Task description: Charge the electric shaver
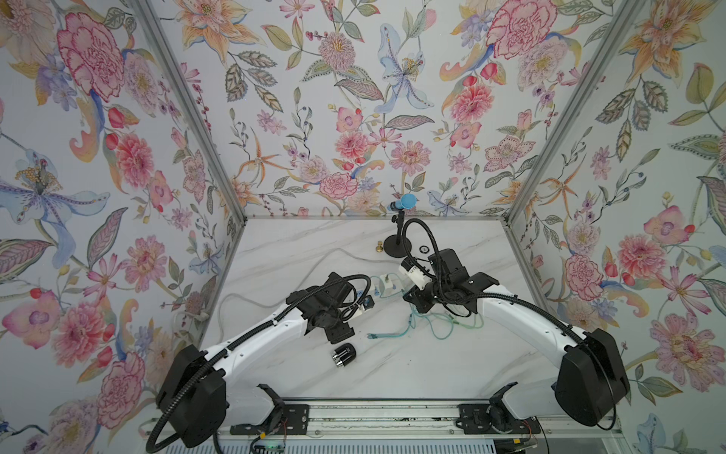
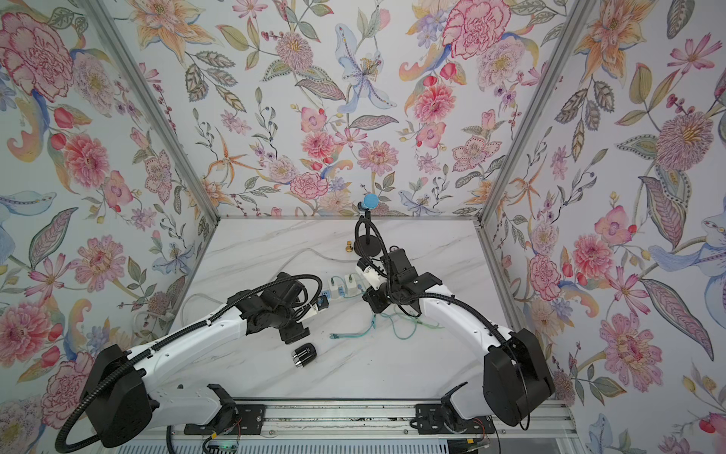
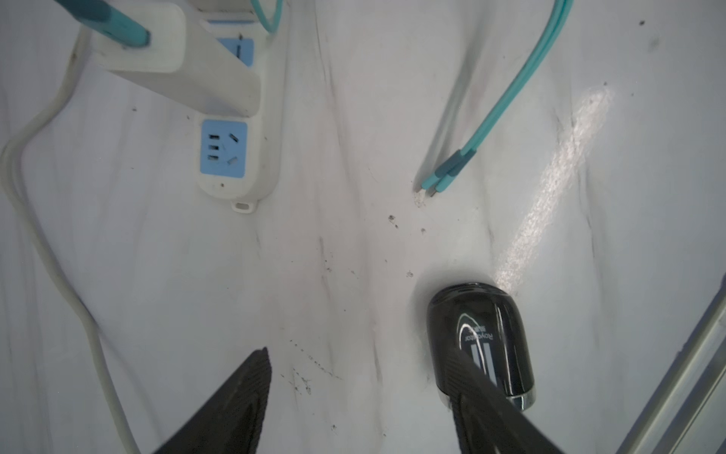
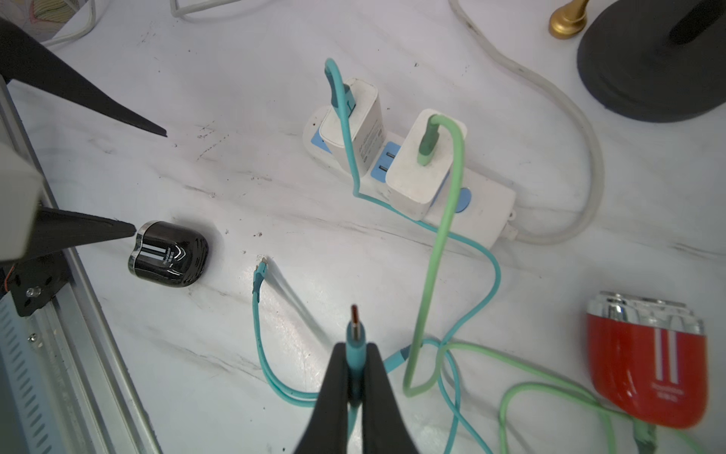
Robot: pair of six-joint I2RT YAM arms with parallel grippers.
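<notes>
A black shaver [image 3: 480, 340] lies on the table, its printed side up, with no cable attached in the left wrist view. Above and behind it, my left gripper stands open, holding nothing. My right gripper is shut on a teal cable's plug end [image 4: 354, 330], whose metal tip points out beyond the fingertips. Another teal cable end [image 3: 446, 175] with two thin tips rests on the table a short way from the shaver. A white charger [image 4: 361, 121] with a teal cable is plugged into the power strip [image 4: 484, 200].
A red shaver [image 4: 646, 363] at the right has a green cable at its end; that cable leads from a second charger [image 4: 416, 170]. A black round stand base [image 4: 650, 68] and a small brass object [image 4: 567, 19] are behind. Teal cable loops cross the table.
</notes>
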